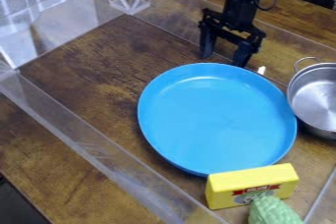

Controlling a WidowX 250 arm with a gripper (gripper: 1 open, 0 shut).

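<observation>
My black gripper (229, 39) hangs low at the back of the wooden tray, just behind the large blue plate (217, 120). Its fingers point down near the floor of the tray. Whether they are open or closed on something is hard to tell. A small white object (261, 71) lies to the right of the gripper, by the plate's rim.
A steel pot (313, 97) stands at the right. A yellow box (251, 184) and a green textured item (273, 212) sit at the front right. Clear plastic walls border the tray, and its left part is bare wood.
</observation>
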